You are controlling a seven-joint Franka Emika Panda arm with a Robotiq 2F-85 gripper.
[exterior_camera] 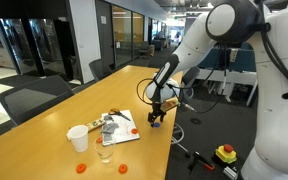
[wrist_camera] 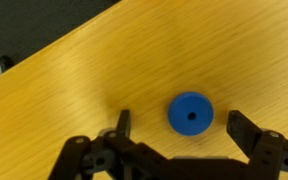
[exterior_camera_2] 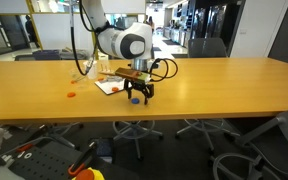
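Observation:
A small round blue disc (wrist_camera: 190, 114) with a dark centre lies on the wooden table. In the wrist view it sits between the spread fingers of my open gripper, closer to the right finger (wrist_camera: 242, 130) than to the left finger (wrist_camera: 121, 128). Nothing is held. From exterior view 2, the blue disc (exterior_camera_2: 136, 101) rests near the table's front edge, just below the gripper (exterior_camera_2: 136, 96). Exterior view 1 shows the gripper (exterior_camera: 154, 118) low over the table, with the disc (exterior_camera: 156, 124) partly hidden under it.
Several orange-red discs lie about the table. A white cup (exterior_camera: 78, 138), a clear glass (exterior_camera: 105, 153) and a white sheet (exterior_camera: 116, 130) with items on it stand left of the arm. Wide table surface (exterior_camera_2: 224, 85) is clear.

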